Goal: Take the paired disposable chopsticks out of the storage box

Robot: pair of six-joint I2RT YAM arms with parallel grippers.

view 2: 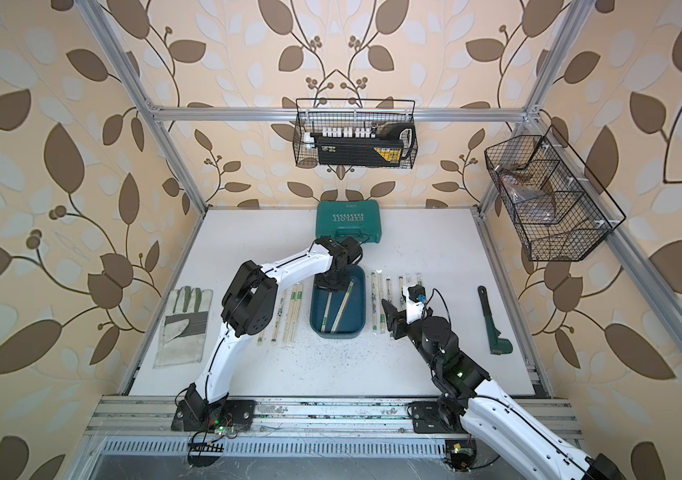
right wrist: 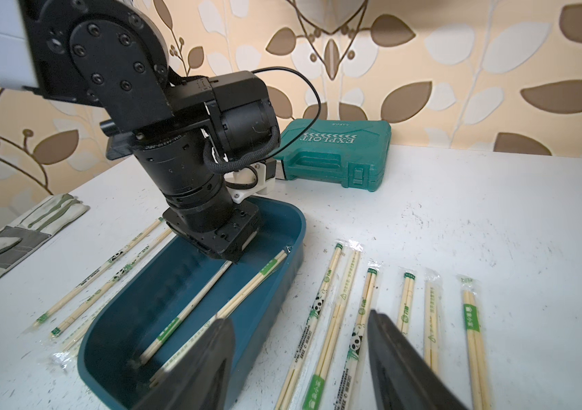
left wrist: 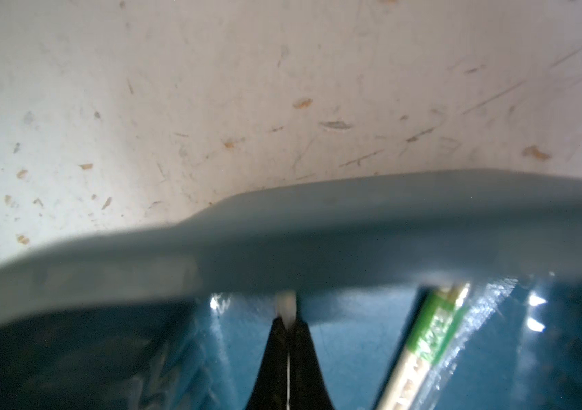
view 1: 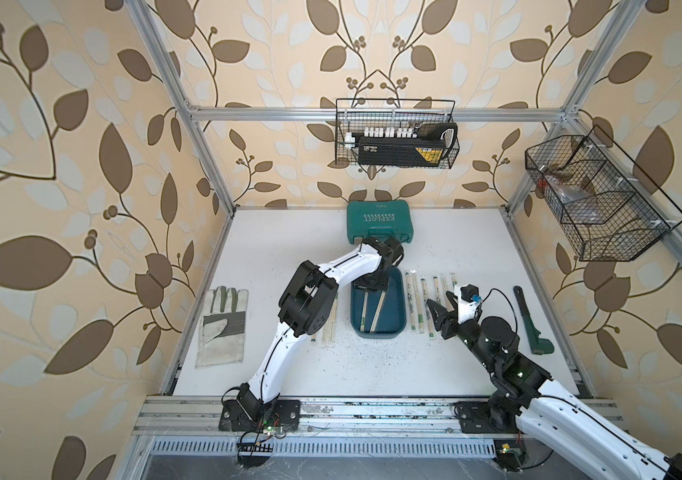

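Note:
The blue storage box [right wrist: 96,365] holds two wrapped chopstick pairs lying lengthwise: a left pair [right wrist: 185,314] and a right pair [right wrist: 229,304] with a green band. Inside the box's far end, my left gripper is shut, its dark fingertips together. A pale chopstick end [left wrist: 286,306] shows right at those tips; whether the fingers grip it cannot be told. The green-banded pair [left wrist: 417,348] lies apart, to the right in the left wrist view. My right gripper stands open to the right of the box, over the table, holding nothing.
Several wrapped chopstick pairs lie in rows on both sides of the box, such as one on the right [right wrist: 474,335]. A green case [right wrist: 335,153] stands behind, gloves [view 1: 222,324] lie far left, and a green tool [view 1: 531,324] far right.

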